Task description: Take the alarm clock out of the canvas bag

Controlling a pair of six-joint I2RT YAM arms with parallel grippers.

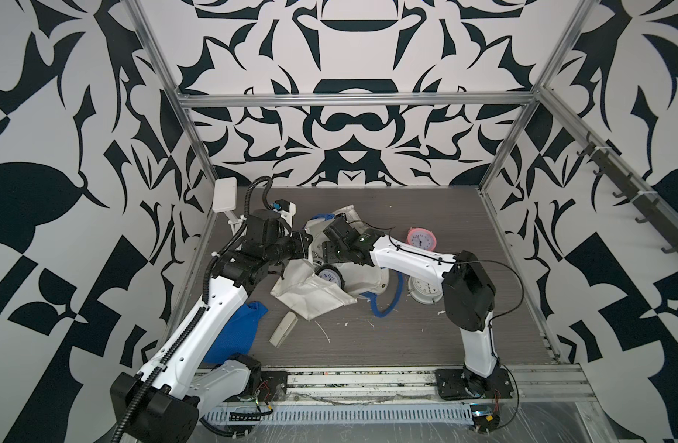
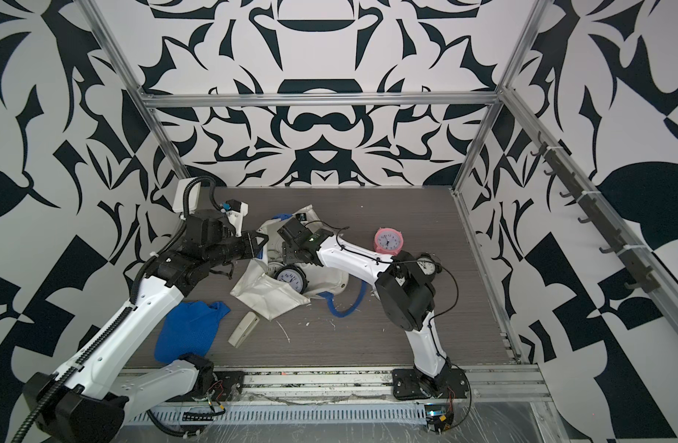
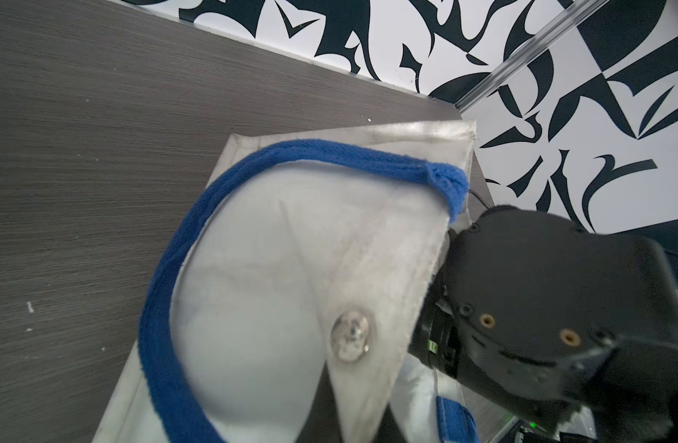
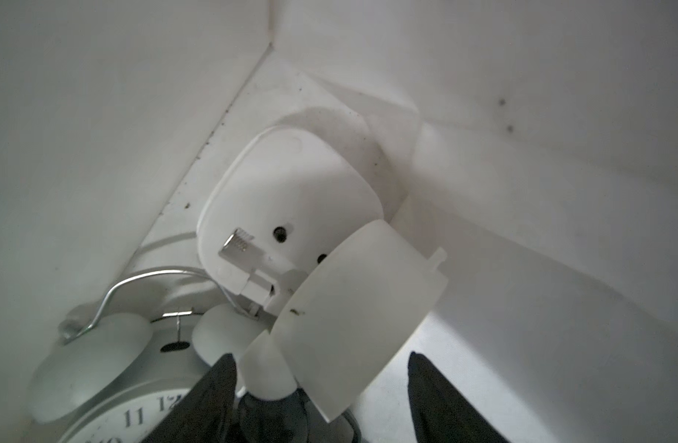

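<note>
The cream canvas bag (image 1: 302, 291) lies open with blue straps. My left gripper is shut on the bag's edge flap below a metal rivet. My right gripper is open inside the bag. In the right wrist view, a white twin-bell alarm clock (image 4: 95, 365) lies at lower left, a white plastic piece (image 4: 353, 317) sits in front of the fingers, and a dark item is partly hidden beneath it. A dark-rimmed clock (image 2: 291, 279) shows in the bag's opening in the top right view.
A pink clock (image 1: 420, 238), a white clock (image 1: 426, 294) and a dark clock (image 2: 427, 265) stand right of the bag. A blue cloth (image 1: 235, 332) and pale block (image 1: 283, 329) lie at front left. The back of the table is mostly clear.
</note>
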